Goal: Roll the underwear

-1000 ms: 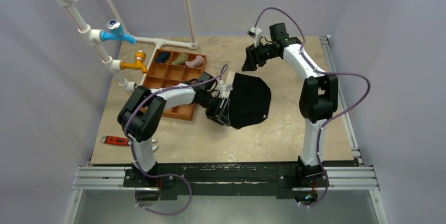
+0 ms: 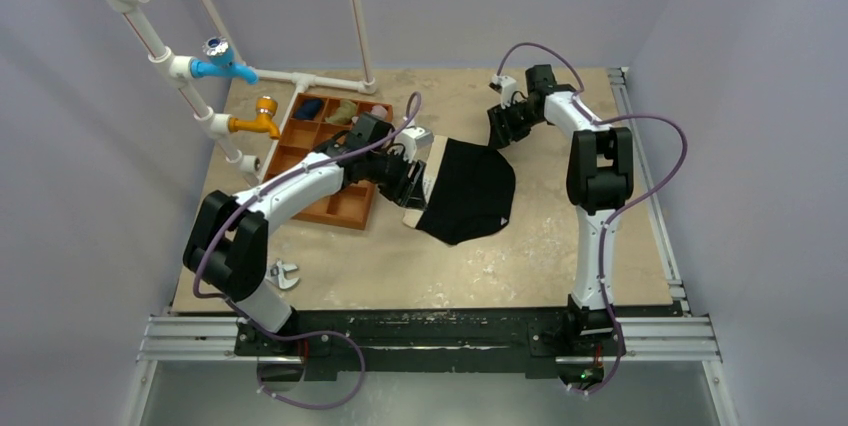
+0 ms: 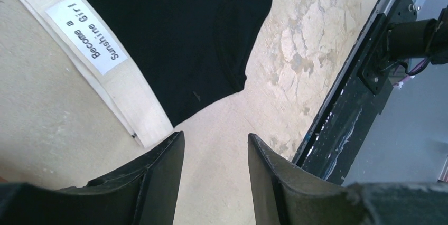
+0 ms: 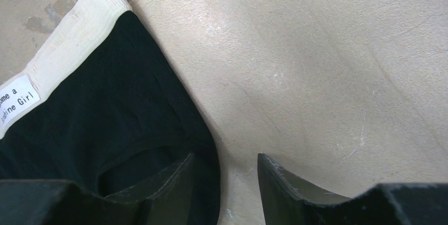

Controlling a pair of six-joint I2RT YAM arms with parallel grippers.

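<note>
The black underwear (image 2: 470, 189) lies flat on the table, its pale waistband on the left side in the top view. A white label (image 3: 87, 35) with printed words sits on that waistband. Near the band's front end is my left gripper (image 2: 413, 201), its fingers apart; in the left wrist view only bare table shows between the fingertips. At the far right part of the garment is my right gripper (image 2: 505, 140). Its fingers also stand apart in the right wrist view, one fingertip (image 4: 187, 164) over the black cloth edge and the other over bare table.
A brown compartment box (image 2: 355, 208) stands left of the underwear, with several small rolled cloths in its back row. An adjustable wrench (image 2: 284, 275) lies at the front left. Free table stretches in front of and right of the garment.
My left gripper has moved backward and slightly left along the waistband side. The right gripper has come right and toward the front, to the underwear's far edge. The underwear lies as before.
</note>
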